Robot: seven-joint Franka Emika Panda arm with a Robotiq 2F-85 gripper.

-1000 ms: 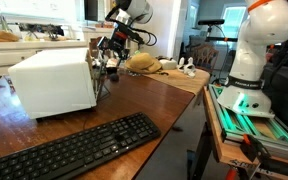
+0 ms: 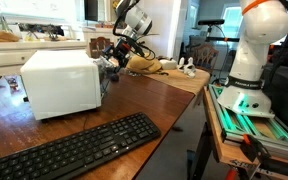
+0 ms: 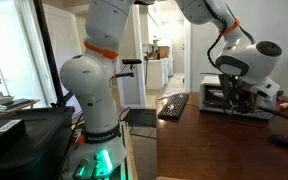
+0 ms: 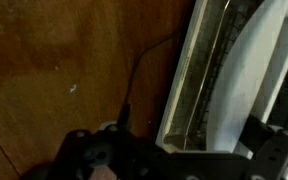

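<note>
My gripper [image 3: 235,98] is at the front of a white toaster oven [image 3: 213,97] on the brown table. Exterior view 1 shows the oven's plain white casing [image 2: 61,82], with the gripper [image 2: 114,57] just past its far end. From the wrist, a pale, smooth, elongated piece [image 4: 246,75] fills the right side, close to the dark gripper parts along the bottom edge. Beside it run a light metal edge [image 4: 185,70] and a dark wire grid. Whether the fingers touch the pale piece, or hold anything, does not show clearly.
A black keyboard [image 2: 76,148] lies near the table's edge, apart from the oven. A dark cable [image 4: 134,75] crosses the wood in the wrist view. Bare tabletop [image 3: 204,145] stretches in front of the oven. My own arm's base [image 2: 249,75] stands beyond the table edge.
The arm has shifted slightly right and lower in exterior view 1, still close by the oven. The oven has shifted slightly, and the keyboard has stayed put.
</note>
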